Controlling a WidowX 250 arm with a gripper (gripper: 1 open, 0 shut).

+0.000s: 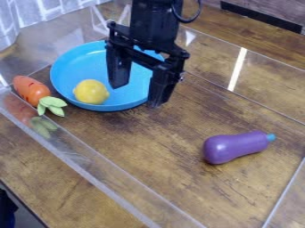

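Note:
My black gripper (141, 78) hangs open over the right part of a blue bowl (74, 55), its two fingers apart with nothing visible between them. A yellow ball-like object (91, 92), perhaps a lemon, lies in the bowl's front left, left of the gripper. The gripper and arm hide part of the bowl's back and right.
An orange carrot (34, 90) with a pale green top lies left of the bowl. A purple eggplant (234, 146) lies at the right on the wooden table (143, 187). Clear plastic walls run along the left and right edges. The middle front is clear.

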